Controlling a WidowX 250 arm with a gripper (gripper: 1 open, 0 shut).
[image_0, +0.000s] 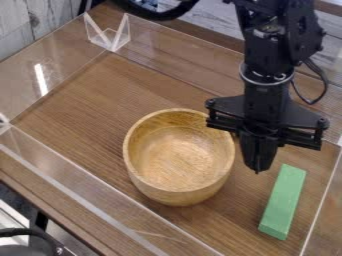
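My black gripper (263, 155) hangs over the right side of the table, beside and just above the rim of a wooden bowl (174, 172). Its fingertips point down; how far apart they stand is hard to make out, and nothing clear shows between them. A green rectangular block (282, 202) lies on the table below and to the right of the fingertips, uncovered.
The wooden table (94, 110) is mostly clear on the left and at the back. A clear plastic piece (107, 35) stands near the back-left edge.
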